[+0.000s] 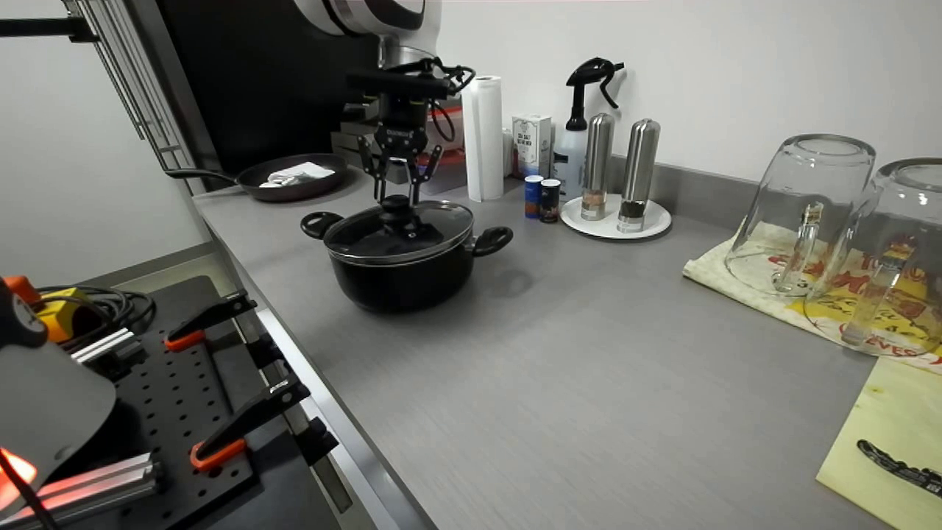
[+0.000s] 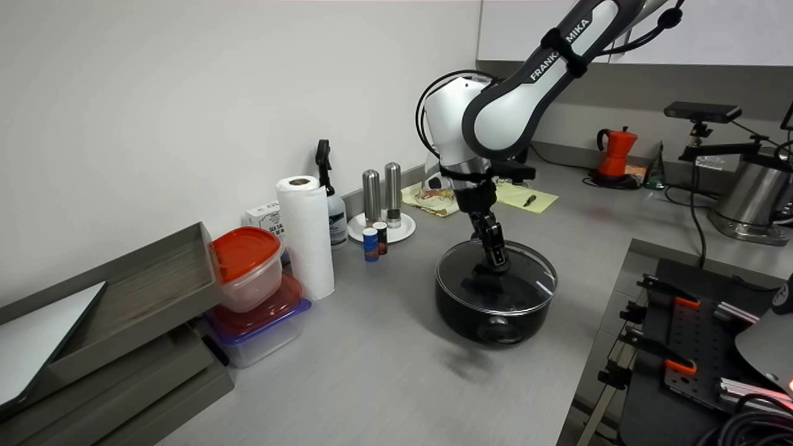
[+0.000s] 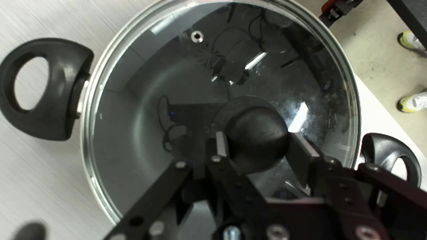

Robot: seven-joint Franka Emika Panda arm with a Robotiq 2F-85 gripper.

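Observation:
A black two-handled pot [image 1: 402, 284] stands on the grey counter, covered by a glass lid [image 2: 524, 286] with a steel rim. The lid's round black knob [image 3: 256, 138] sits between the fingers of my gripper, which is shut on it. From the side, the gripper [image 1: 397, 196] reaches straight down onto the knob [image 1: 397, 210]. The lid rests flat on the pot's rim, with no gap showing. In the wrist view, one pot handle [image 3: 66, 88] lies at the left and the other handle [image 3: 390, 156] at the lower right, partly behind the gripper.
A frying pan [image 1: 296, 181] holding a white cloth lies behind the pot. A paper towel roll [image 2: 306, 238], plastic containers [image 2: 253, 271] and a plate with two mills [image 1: 618, 221] stand along the wall. The counter's edge runs close beside the pot; its near middle is clear.

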